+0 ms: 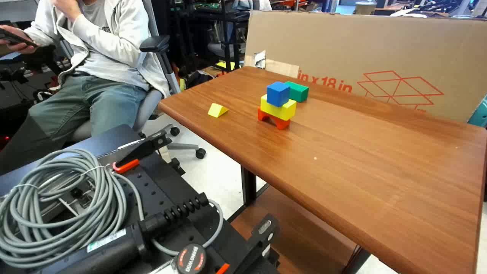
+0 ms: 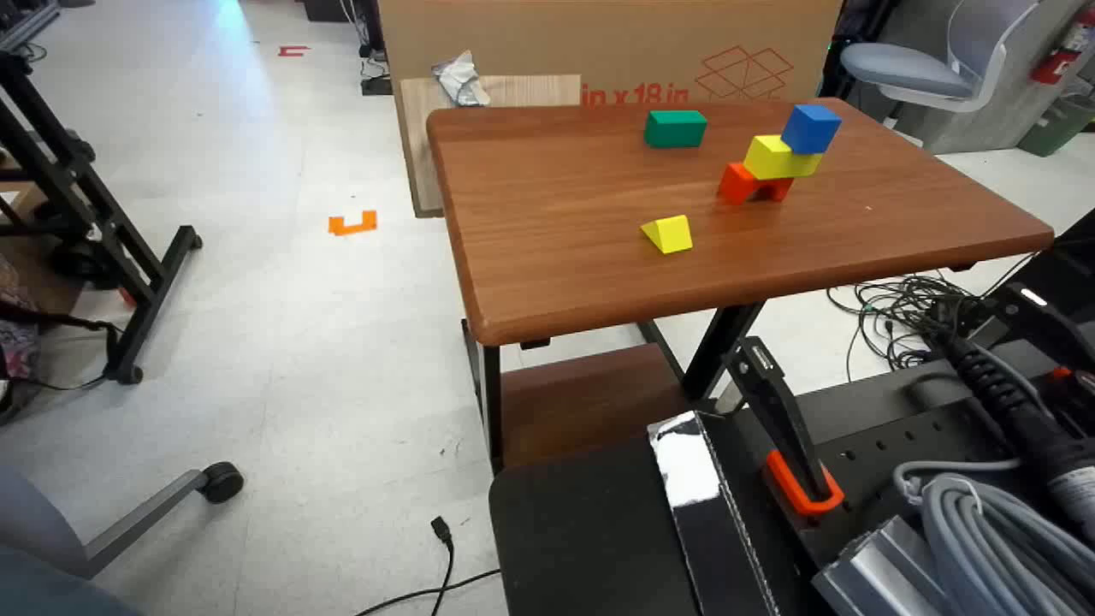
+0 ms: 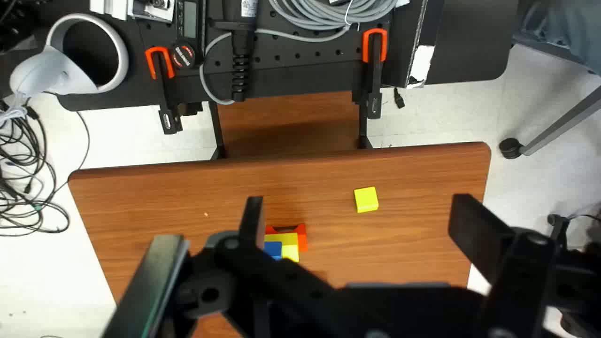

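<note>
On the wooden table (image 1: 365, 169) stands a small stack: a red arch block (image 1: 277, 121) at the bottom, a yellow block (image 1: 284, 109) across it, and a blue cube (image 1: 278, 94) on top. In exterior view 2 the blue cube (image 2: 811, 129) sits toward one end of the yellow block. A green block (image 2: 675, 129) lies apart behind the stack, and a yellow triangular block (image 2: 670, 234) rests nearer the front edge. Seen from above, my gripper is open and empty, well over the table; its left finger partly covers the stack. The green block is hidden in the wrist view.
A cardboard sheet (image 1: 365, 54) stands along the table's back edge. At the front, a black cart (image 2: 595, 544) carries coiled grey cable (image 1: 59, 205) and clamps. Someone sits in a chair beside the table. Much of the tabletop is bare.
</note>
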